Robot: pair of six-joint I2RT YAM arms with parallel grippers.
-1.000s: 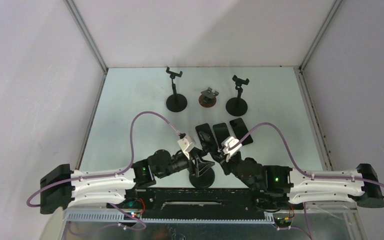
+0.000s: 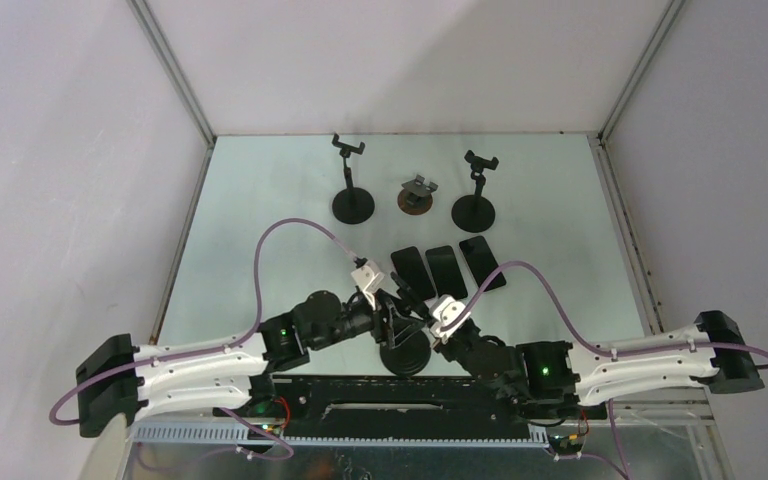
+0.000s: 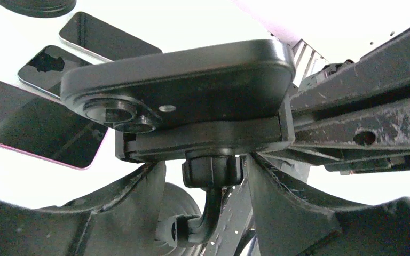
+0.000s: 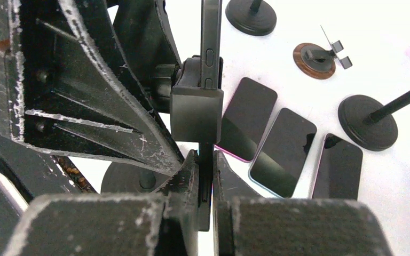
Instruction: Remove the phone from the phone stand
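A black phone (image 3: 192, 80) sits in the clamp (image 3: 208, 137) of a black phone stand; its camera side shows in the left wrist view. My left gripper is open, with one finger on either side of the joint beneath that clamp. Seen edge-on in the right wrist view, the phone (image 4: 210, 42) runs down behind the clamp (image 4: 196, 114). There my right gripper is shut on the phone's lower end. The stand's round base (image 2: 405, 355) rests near the front table edge. From the top, both grippers largely cover the clamp.
Three phones lie flat behind the grippers, the nearest in the right wrist view being a dark one (image 4: 248, 114). Farther back are two tall empty stands (image 2: 353, 205) (image 2: 473, 213) and a small one (image 2: 415, 200). The left and right table areas are clear.
The right gripper has moved slightly left and toward the front, closer to the left gripper. The left arm has shifted only a little. The phones and stands behind have stayed put.
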